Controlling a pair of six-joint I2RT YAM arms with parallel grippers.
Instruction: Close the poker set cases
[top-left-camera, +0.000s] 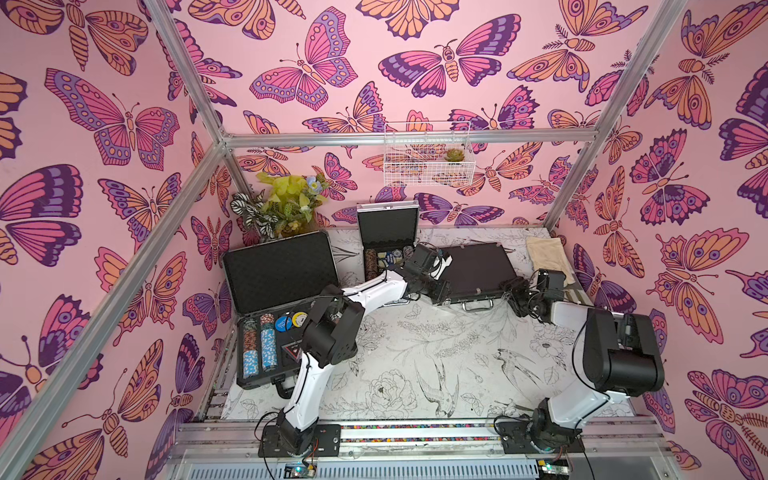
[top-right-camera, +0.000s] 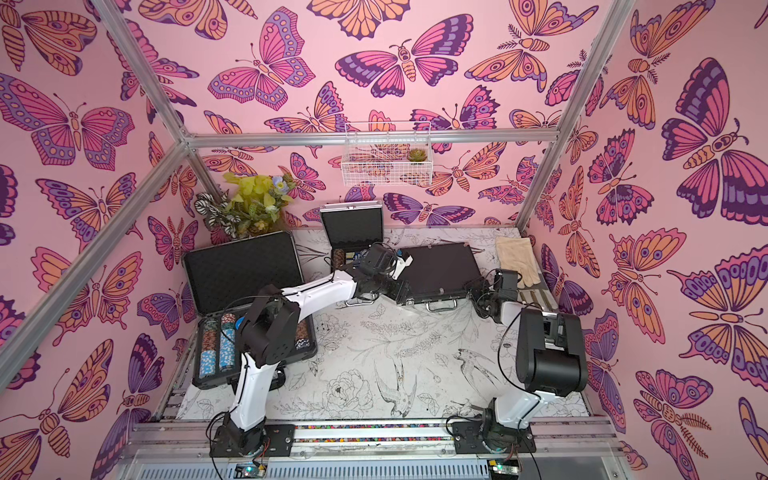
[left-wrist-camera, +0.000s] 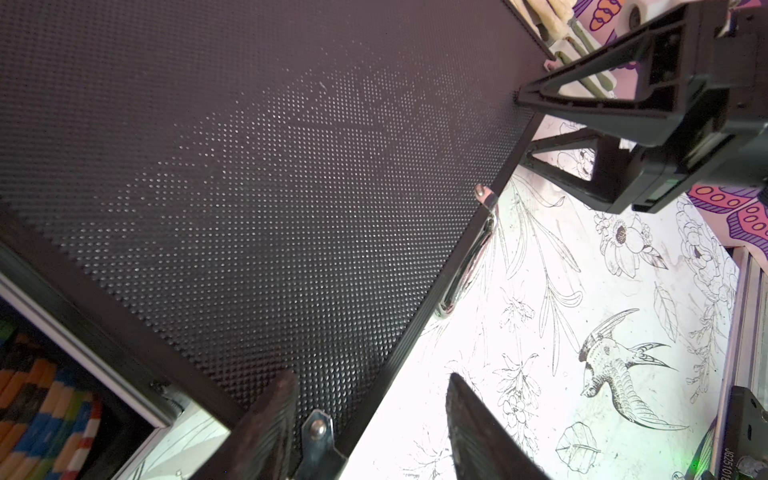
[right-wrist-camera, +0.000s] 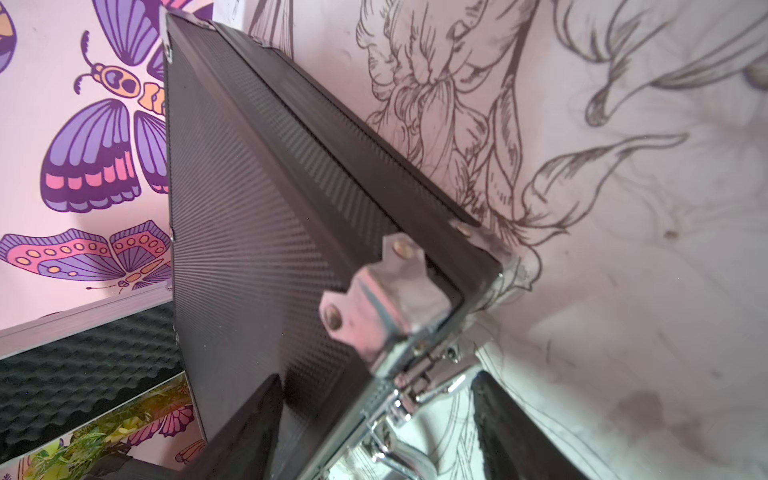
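A dark case (top-left-camera: 472, 268) lies lid-down at centre right, its handle (left-wrist-camera: 464, 264) toward the front. My left gripper hovers at its front left corner, fingers apart, nothing visibly held. My right gripper is at the front right corner, fingers apart either side of the edge near a latch (right-wrist-camera: 424, 384); whether the latch is fastened I cannot tell. A small case (top-right-camera: 351, 226) stands open behind my left gripper, chips inside. A large case (top-left-camera: 280, 272) is open at left with chips, partly hidden by my left arm.
A plant (top-left-camera: 284, 200) stands at the back left, a cloth (top-right-camera: 516, 257) at the back right. A wire basket (top-right-camera: 385, 172) hangs on the rear wall. The front middle of the table (top-left-camera: 424, 368) is clear.
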